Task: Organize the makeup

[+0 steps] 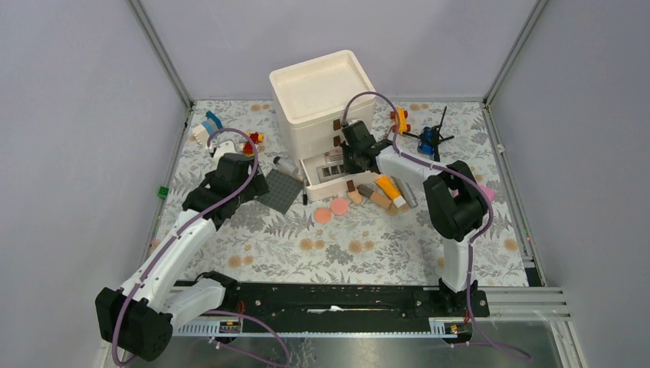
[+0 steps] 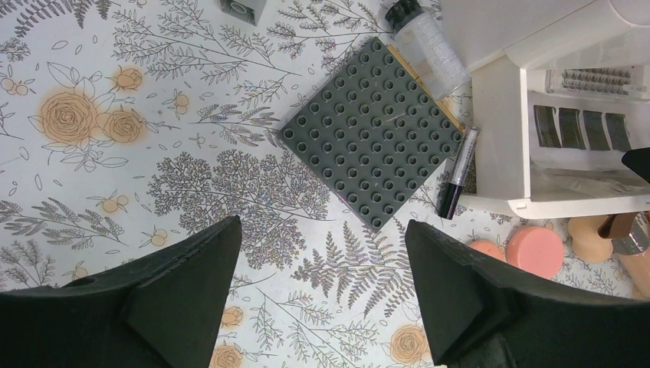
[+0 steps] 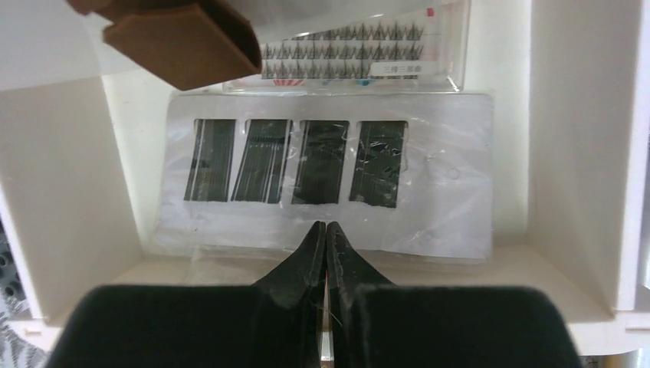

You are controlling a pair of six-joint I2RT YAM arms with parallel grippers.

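A white drawer unit has its lower drawer pulled out, holding eyelash packs and a sleeve with four dark strips. My right gripper is shut and empty, over the drawer's front part. My left gripper is open above the table, left of the drawer, with nothing between its fingers. Pink round compacts, an orange tube, beige bottles and a black pen lie around the drawer.
A dark studded board and a clear bottle lie left of the drawer. Toy vehicles and a blue-black object are at the back right. The front of the table is clear.
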